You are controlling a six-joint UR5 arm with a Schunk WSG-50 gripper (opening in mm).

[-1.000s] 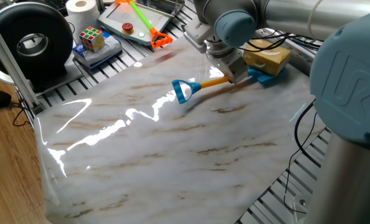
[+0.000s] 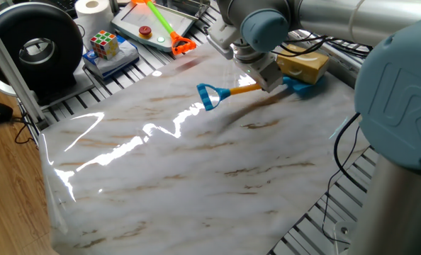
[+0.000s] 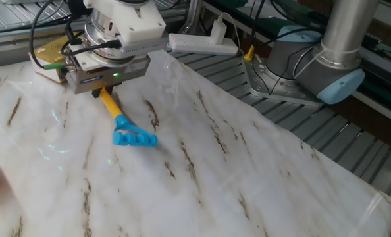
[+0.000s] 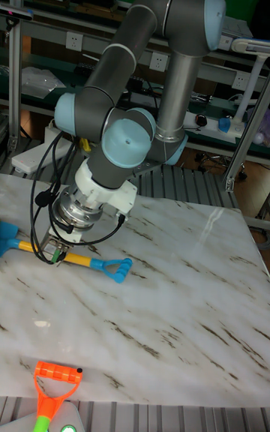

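Note:
A toy shovel has a yellow shaft (image 2: 243, 89), a blue D-shaped handle (image 3: 135, 137) and a blue blade (image 4: 8, 233). My gripper (image 3: 106, 91) points down over the shaft and is shut on it, with black fingers at the yellow part in exterior view 2. In exterior view 1 the gripper body hides the middle of the shaft, and the handle sticks out to the left. A dark shadow lies on the marbled sheet apart from the shaft, so the shovel appears raised a little above the surface.
Behind the blade sits a yellow box (image 2: 302, 65). A Rubik's cube (image 2: 104, 44) on a blue-white box, a paper roll (image 2: 94, 13) and an orange-green toy tool (image 2: 165, 28) stand off the sheet's far left edge. The marbled sheet (image 2: 175, 191) is otherwise clear.
The shovel's handle has shifted slightly up and to the right in exterior view 1, along with a small movement of the gripper. Everything else looks the same.

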